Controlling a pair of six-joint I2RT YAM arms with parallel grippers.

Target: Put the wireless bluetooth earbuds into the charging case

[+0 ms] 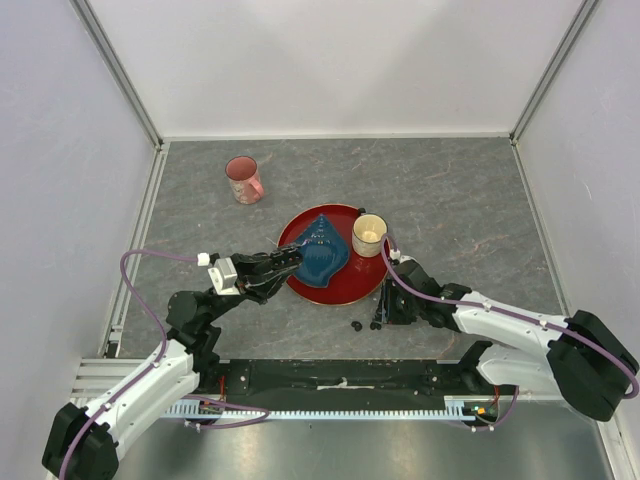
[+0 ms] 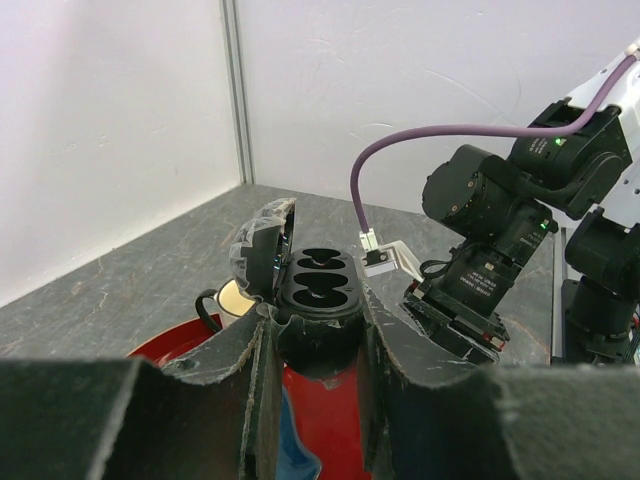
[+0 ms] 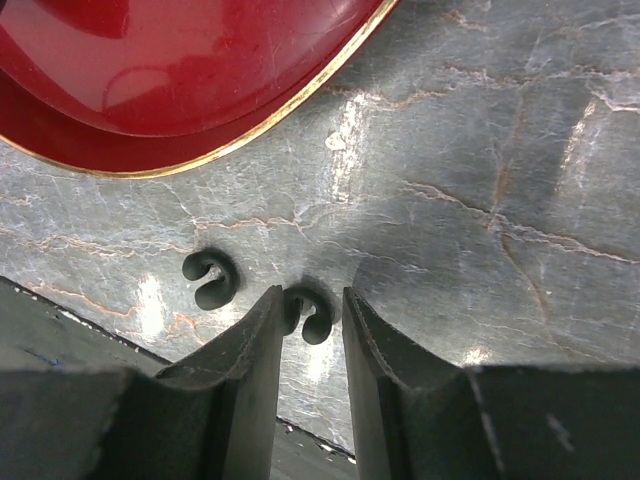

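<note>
My left gripper is shut on the black charging case (image 2: 322,300), whose lid stands up and whose two dark slots show in the left wrist view. In the top view it holds the case over the left part of the red plate. One black earbud (image 3: 308,312), a small curved piece, lies on the grey table between the fingertips of my right gripper. That gripper is part open, with a gap beside the earbud. To the left of it lies the second black earbud (image 3: 212,278), outside the fingers.
A red plate (image 1: 350,294) with a gold rim bears a blue leaf-shaped dish (image 1: 322,262) and a cream cup (image 1: 368,234). At the back left stands a pink mug (image 1: 243,180). The table's front edge is close to both earbuds; the back right is clear.
</note>
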